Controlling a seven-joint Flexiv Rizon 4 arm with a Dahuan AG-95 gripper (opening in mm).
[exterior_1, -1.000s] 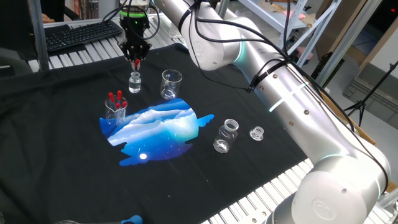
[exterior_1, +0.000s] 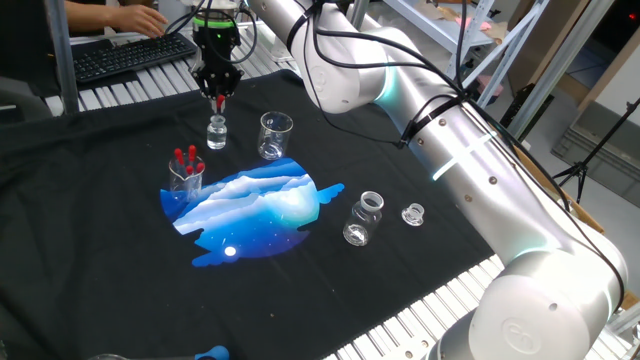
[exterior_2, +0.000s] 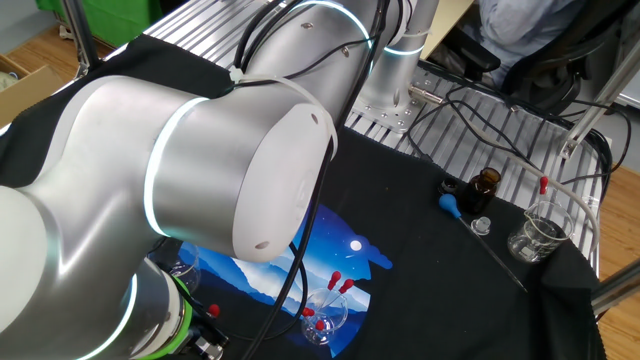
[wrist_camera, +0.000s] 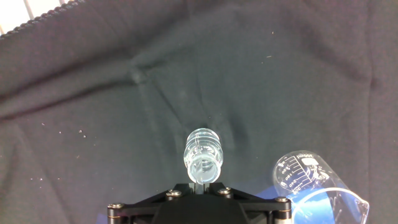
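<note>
At the far side of the cloth, my gripper (exterior_1: 219, 97) points down, shut on a red-bulbed dropper (exterior_1: 220, 104). Directly below it stands a small clear bottle (exterior_1: 217, 138), upright and holding clear liquid. Looking down in the wrist view, the open mouth of that bottle (wrist_camera: 203, 168) lies right by the fingertips, and a short bit of the dropper's glass (wrist_camera: 199, 188) shows there. Whether the glass tip is inside the neck or just above it, I cannot tell. In exterior view 2 the arm hides most of the gripper; the dropper's red bulb (exterior_2: 214, 311) shows.
A small beaker with several red-bulbed droppers (exterior_1: 187, 178) stands to the near left of the bottle, an empty beaker (exterior_1: 275, 136) to its right. Farther off are a clear jar (exterior_1: 362, 220) and a glass stopper (exterior_1: 413, 214). A blue-bulbed pipette (exterior_2: 450, 206) lies near the other edge.
The arm, gripper and glassware hold still. Only the person's hand at the keyboard has moved into fuller view.
</note>
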